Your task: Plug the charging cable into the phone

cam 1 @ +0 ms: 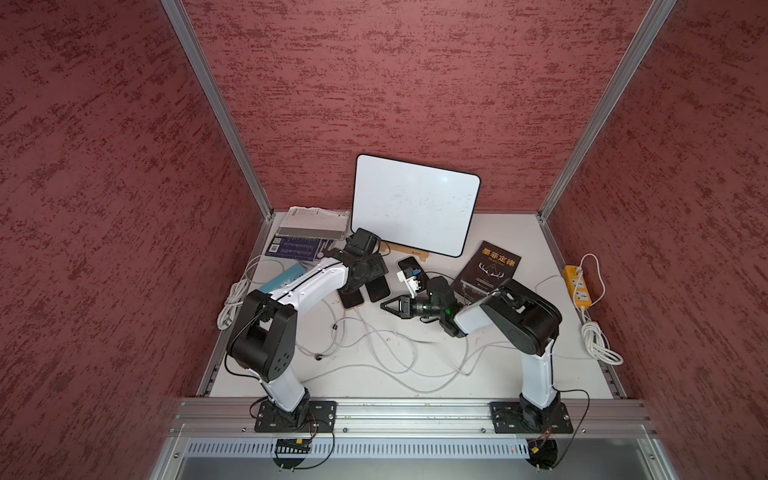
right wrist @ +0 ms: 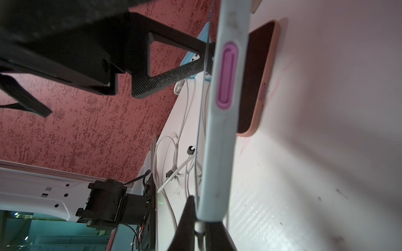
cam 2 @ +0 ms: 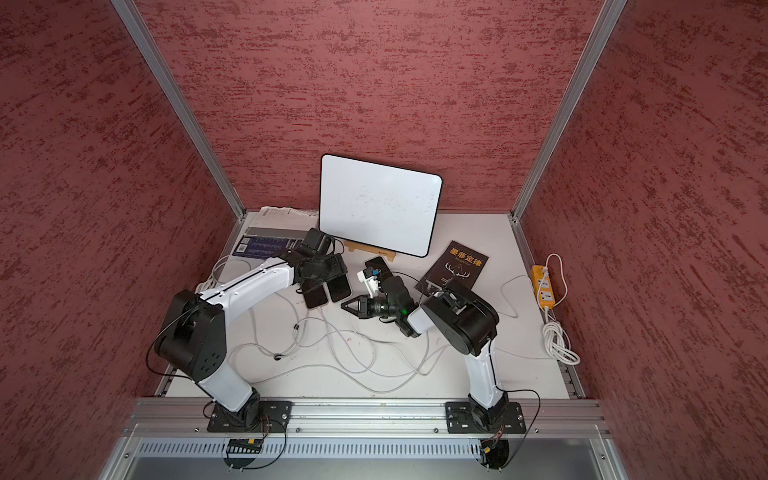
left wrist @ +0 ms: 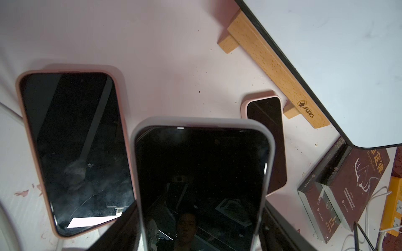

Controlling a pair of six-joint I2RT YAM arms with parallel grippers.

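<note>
A black-screened phone with a pale case (left wrist: 201,167) is held off the table, and my left gripper is shut on its sides. In the right wrist view the same phone (right wrist: 224,146) is edge-on, a pink side button showing. Right at its lower end is a small white plug (right wrist: 200,227) of the charging cable. My right gripper is shut on that plug. Plug and phone end look in line and touching or very close; how far the tip is in cannot be told. Most of the cable is hidden there.
A second phone (left wrist: 75,150) lies left of the held one, a third phone (left wrist: 268,125) to its right. Behind stands a whiteboard (cam 1: 416,204); books (cam 1: 486,268) lie at right. Loose white cables (cam 1: 424,390) cross the front table. A yellow power strip (cam 1: 577,286) sits far right.
</note>
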